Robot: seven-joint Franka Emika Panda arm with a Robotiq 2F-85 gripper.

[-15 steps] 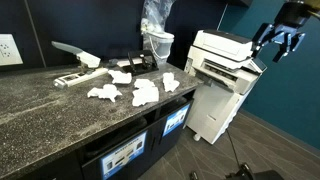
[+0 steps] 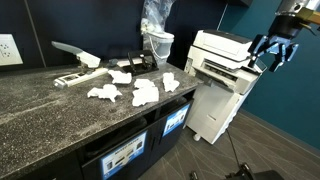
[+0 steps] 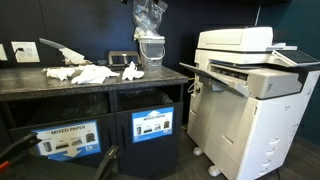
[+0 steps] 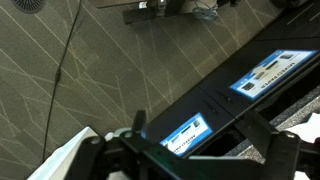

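My gripper (image 2: 268, 62) hangs in the air at the upper right of exterior view 1, in front of the printer and beyond the counter's end. In the wrist view its dark fingers (image 4: 138, 122) are spread wide apart, with nothing between them. Several crumpled white papers (image 2: 146, 95) lie on the dark speckled counter (image 2: 40, 125), well away from the gripper. Exterior view 2 shows the white papers (image 3: 94, 74) from the front, but the gripper cannot be made out there.
A white printer (image 3: 245, 100) stands beside the counter. On the counter are a large stapler (image 2: 80, 75), a black hole punch (image 2: 142, 65) and a bucket (image 2: 159, 45) with a plastic bag. Bin openings and blue-white labels (image 3: 152, 124) are below. Carpet (image 4: 130, 60) lies beneath the gripper.
My gripper has shifted slightly downward in exterior view 1. The papers and the other things on the counter have not moved.
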